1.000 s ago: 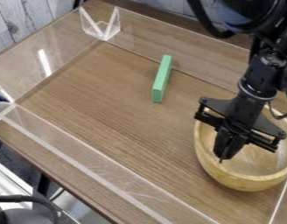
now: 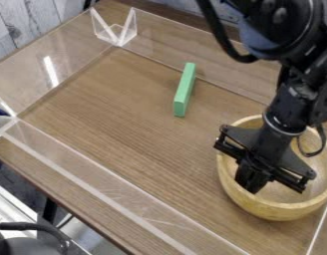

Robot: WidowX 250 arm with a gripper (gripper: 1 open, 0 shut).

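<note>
My black gripper (image 2: 262, 161) reaches down from the upper right into a wide beige bowl (image 2: 279, 206) at the right of the table. It looks shut, with no object visible between its fingers, and its lower part sits inside the bowl, covering much of the interior.
A green bar (image 2: 185, 89) lies on the wooden table (image 2: 107, 129) behind and left of the bowl. A clear plastic piece (image 2: 115, 28) stands at the back left. Part of a black device (image 2: 27, 242) shows at the bottom left. The middle of the table is free.
The gripper has moved a little left and down into the bowl over the last second. The green bar looks unmoved.
</note>
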